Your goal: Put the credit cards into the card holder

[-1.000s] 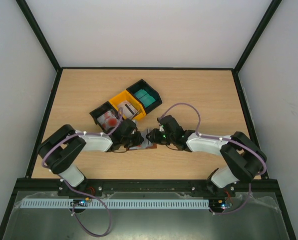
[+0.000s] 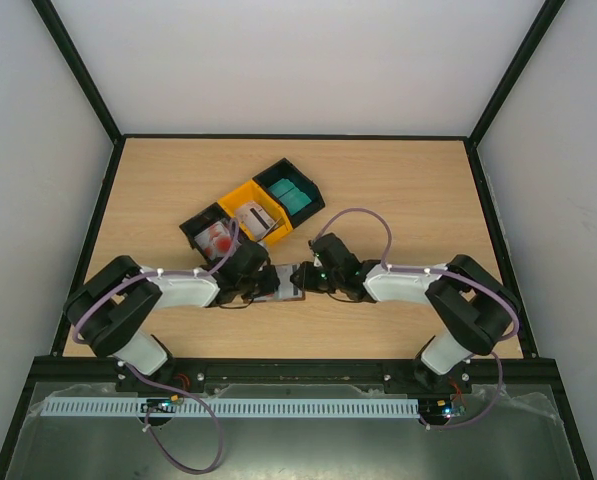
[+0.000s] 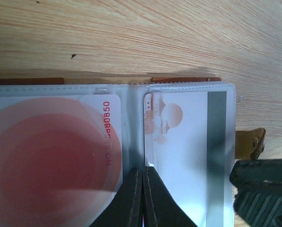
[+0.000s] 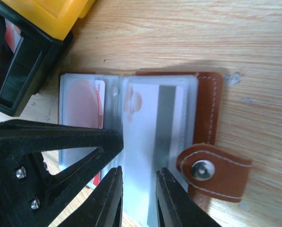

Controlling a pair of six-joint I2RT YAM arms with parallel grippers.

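Observation:
An open brown card holder [image 4: 209,106] with clear sleeves lies on the table between my two grippers. Its left sleeve holds a white card with red circles [image 3: 51,156]. A white card with a dark stripe [image 3: 185,137] lies in the right sleeve. My left gripper is shut, its tips by that card's left edge, nothing visible between them. Over the striped card, my right gripper has its fingertips a small gap apart; sleeve and card show in the gap, but whether they pinch anything is unclear.
Behind the holder stands a joined row of boxes: a black one with red-and-white cards [image 2: 215,242], a yellow one [image 2: 240,197] with more cards, and a black one with teal items [image 2: 290,195]. The table's right side is clear.
My left gripper has shifted slightly left over the last second. The right gripper has come down a little toward the table. More of the holder's white right page shows now.

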